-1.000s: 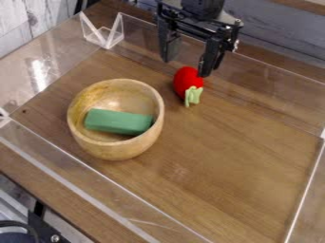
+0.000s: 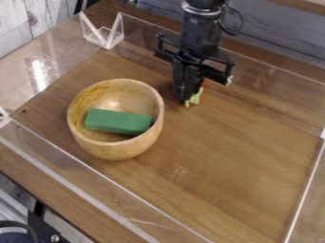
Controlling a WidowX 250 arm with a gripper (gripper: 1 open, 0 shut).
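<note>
My gripper (image 2: 191,81) is low over the table at the upper middle, directly above a small object with a pale green top (image 2: 195,96), most of which it hides. Whether the fingers are apart or together is hard to see. A round wooden bowl (image 2: 137,91) sits at the left middle with a green block (image 2: 118,122) lying inside it.
The bare wooden table (image 2: 229,171) is clear at the right and front. Low transparent walls run along its edges, with a clear bracket (image 2: 105,33) at the back left.
My gripper has come down from the back onto the red object with the green top, which it now covers so that the red part no longer shows.
</note>
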